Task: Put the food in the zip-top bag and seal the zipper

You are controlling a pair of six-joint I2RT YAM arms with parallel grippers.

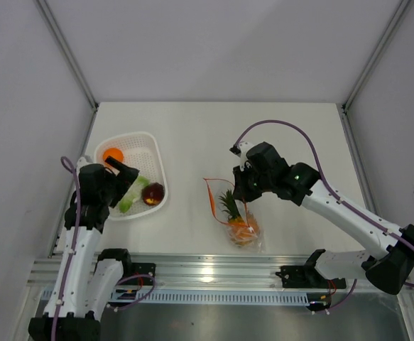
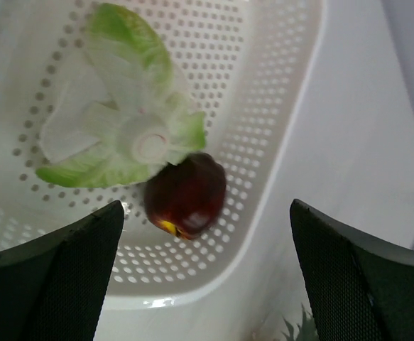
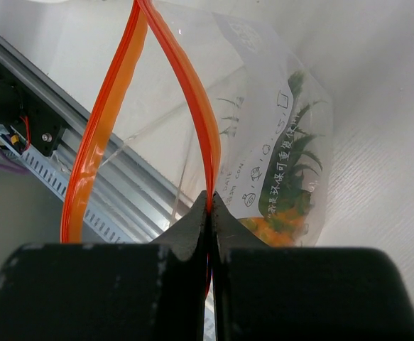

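The clear zip top bag (image 3: 263, 135) has an orange zipper edge that gapes open, and a pineapple (image 1: 243, 229) lies inside it. My right gripper is shut on the bag's orange rim. Over the white basket (image 1: 160, 158), my left gripper (image 1: 125, 167) hangs with its fingers wide apart and nothing between them. Below it in the left wrist view are a pale green cabbage-like vegetable (image 2: 146, 138) and a dark red-brown round fruit (image 2: 187, 195), which touch each other. An orange (image 1: 112, 154) sits at the basket's far left, partly behind the left gripper.
The white table (image 1: 199, 135) is clear between the basket and the bag and behind them. A metal rail (image 1: 207, 263) runs along the front edge, and grey walls close in both sides.
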